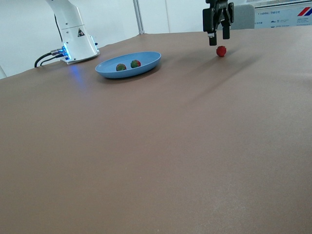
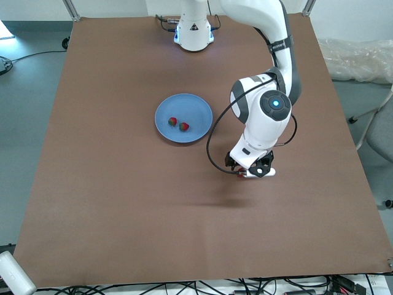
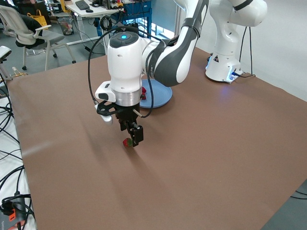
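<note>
My black gripper [image 1: 219,38] hangs open over a red strawberry [image 1: 221,51] on the brown table [image 1: 156,146], its two fingers apart in the top view. In the right view the gripper [image 3: 132,134] is low beside that strawberry [image 3: 126,142]; in the left view the arm mostly hides both. A blue plate [image 2: 183,132] to the gripper's upper left in the left view holds two strawberries, one [image 2: 172,121] left of the other [image 2: 183,127].
The arm's white base [image 2: 193,37] stands at the table's back. The table around the plate and gripper is otherwise clear. A grey chair [image 2: 381,132] is beyond the right edge in the left view.
</note>
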